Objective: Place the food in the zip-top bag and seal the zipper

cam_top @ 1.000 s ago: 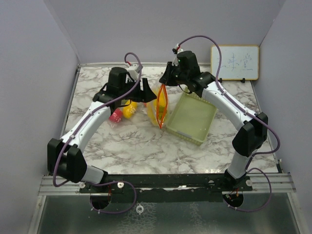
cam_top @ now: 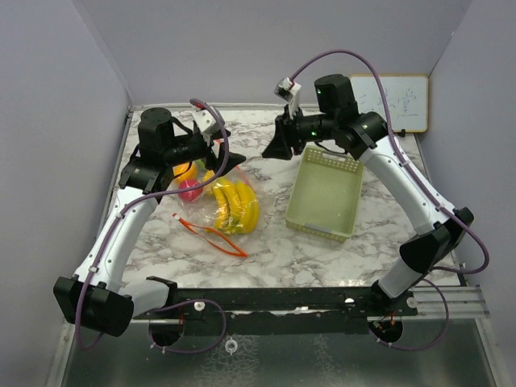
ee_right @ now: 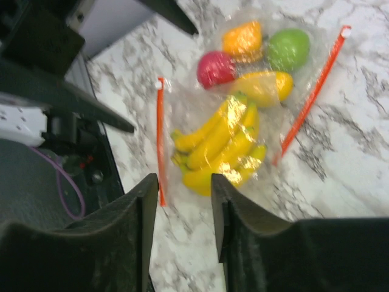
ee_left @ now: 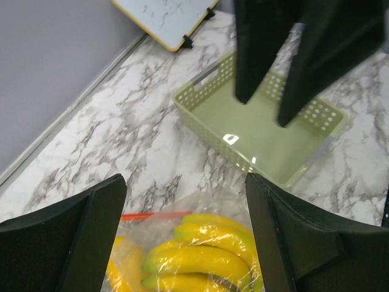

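Observation:
A clear bag (cam_top: 255,231) with a bunch of yellow bananas (cam_top: 234,201) inside lies flat on the marble table. Its orange-red zipper (cam_top: 214,235) points to the front left, and the two strands stand slightly apart in the middle. My left gripper (cam_top: 234,164) hangs over the bag's rear side, open; the bananas show below the gap in the left wrist view. To the right and behind, my right gripper (cam_top: 278,151) is open in the air with its fingers (ee_right: 146,210) apart. Neither gripper holds anything.
Behind the bananas, partly under the left arm, lies another clear bag with a red fruit (ee_right: 216,69), a green fruit (ee_right: 288,50) and yellow-orange ones; its zipper (ee_right: 315,91) is red. An empty green basket (cam_top: 326,193) stands right. The front of the table is clear.
The banana bag stood upright at the right gripper; now it lies flat further left, apart from the right gripper. Both grippers have drawn apart from the zipper.

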